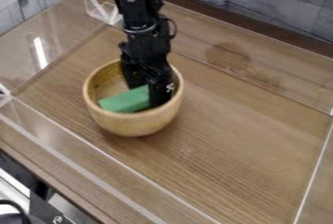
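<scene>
A round wooden bowl (pixel 124 124) sits on the wooden table, left of centre, with a green block (pixel 125 102) lying inside. My black gripper (pixel 147 96) reaches down from the top into the bowl, over the right part of the block. Its fingertips are dark and partly hidden against the block and bowl, so their hold on the block is unclear.
The wooden tabletop (pixel 240 140) is clear to the right and in front. Dark edges border it at the top right and bottom left. Some clear plastic lies at the upper left edge.
</scene>
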